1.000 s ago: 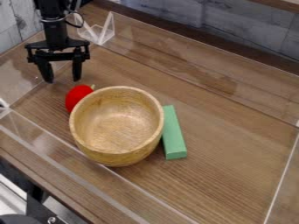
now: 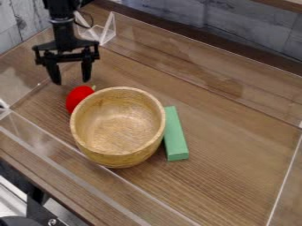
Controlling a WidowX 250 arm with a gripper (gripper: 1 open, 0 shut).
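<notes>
My gripper (image 2: 67,66) hangs over the table at the upper left, dark and slightly blurred, its fingers spread above bare wood. A red round object (image 2: 78,97) lies below it, against the upper left of a large wooden bowl (image 2: 118,132). A green block (image 2: 175,134) lies along the bowl's right side. The bowl looks empty.
The wooden table (image 2: 230,88) is clear across the right and upper right. White strips or cords run at the upper left beside the arm and at the left edge.
My gripper has moved a little to the right since about a second ago. The bowl, red object and green block have not visibly moved.
</notes>
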